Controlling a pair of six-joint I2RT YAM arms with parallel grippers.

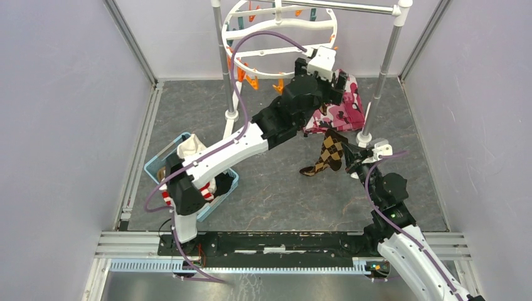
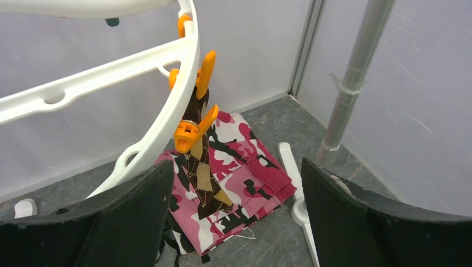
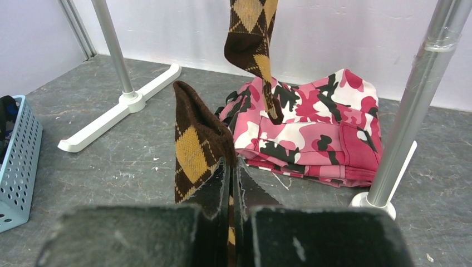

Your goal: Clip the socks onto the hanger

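A brown argyle sock (image 1: 328, 152) dangles over the floor, its top edge pinched by my right gripper, which is shut on it. Its twin, a second argyle sock, hangs below the rim of the white hanger beside orange clips; in the right wrist view this hanging sock (image 3: 249, 47) drops in from the top edge. Whether a clip grips it fully is hard to tell. My left gripper is open at the hanger's right side, fingers wide apart, the hanging sock lying in view between its fingers, farther off.
A folded pink camouflage cloth (image 1: 342, 116) lies on the floor under the hanger. Metal stand posts (image 1: 383, 69) rise on both sides. The blue basket (image 1: 150, 168) at left holds more socks. The middle floor is bare.
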